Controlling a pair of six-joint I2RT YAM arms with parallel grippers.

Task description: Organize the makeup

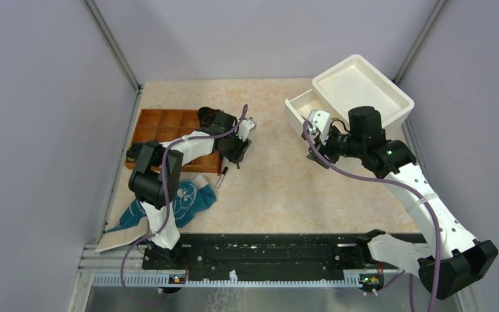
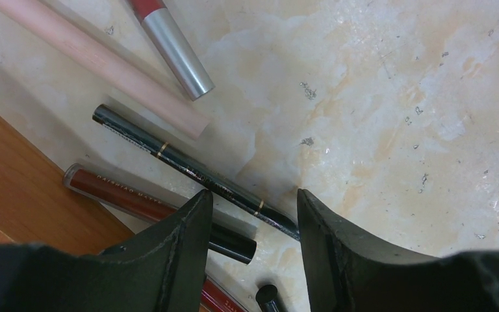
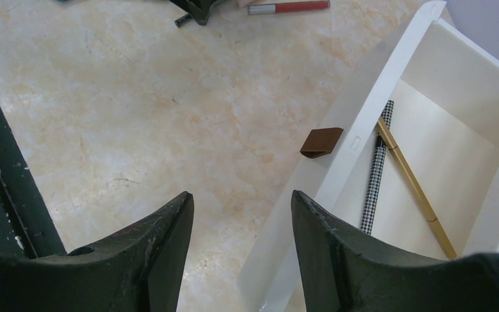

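Note:
My left gripper is open above loose makeup beside the wooden organizer: a black pencil lies beneath and between its fingers, with a dark red lip tube, a pale pink stick and a silver-red pencil nearby. My right gripper is open at the near wall of the white storage box, whose drawer holds a checkered pencil and a gold stick.
A blue-and-beige cloth lies at the front left. The white lid or tray sits at the back right. The middle of the table is clear.

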